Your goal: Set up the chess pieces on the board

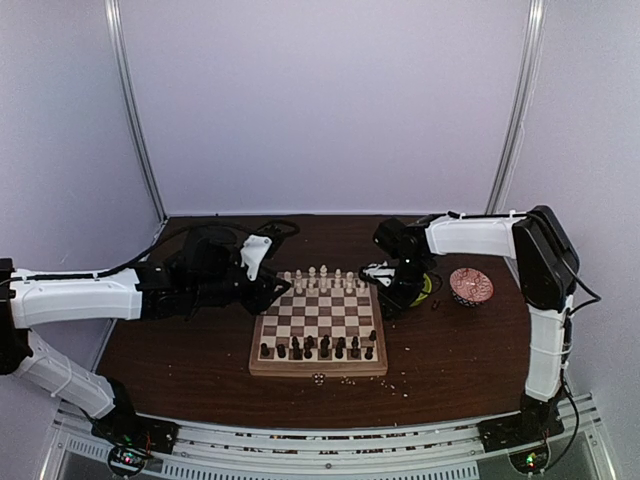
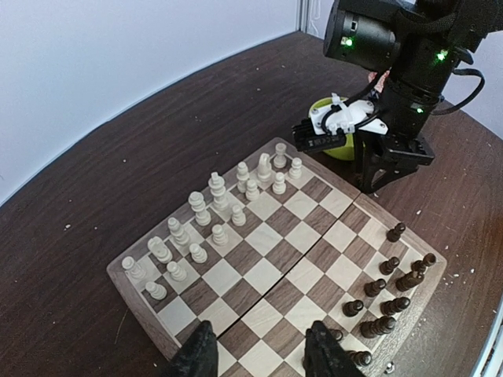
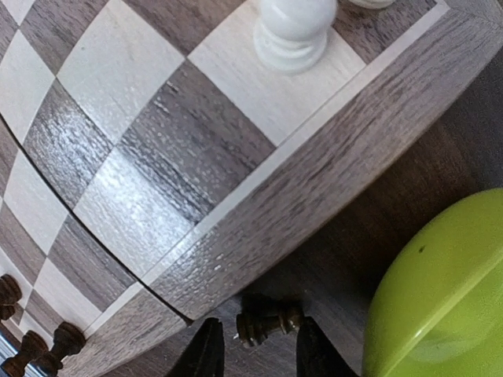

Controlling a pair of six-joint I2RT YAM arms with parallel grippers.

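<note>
The chess board (image 1: 319, 367) lies flat, white pieces (image 2: 199, 206) along its far side and dark pieces (image 2: 376, 287) along its near side. Off the board, a dark pawn (image 3: 267, 323) lies on its side on the table, close to the board's edge. My right gripper is low over it, open, with the pawn between and just beyond the fingertips and nothing gripped. In the left wrist view the right arm hides that pawn. My left gripper hangs open and empty above the board's left side.
A lime green bowl (image 3: 440, 283) stands right beside the pawn, partly under the right arm. Farther right is a red patterned bowl (image 1: 471, 286). The middle of the board is free, and small light crumbs (image 1: 392, 386) dot the table in front.
</note>
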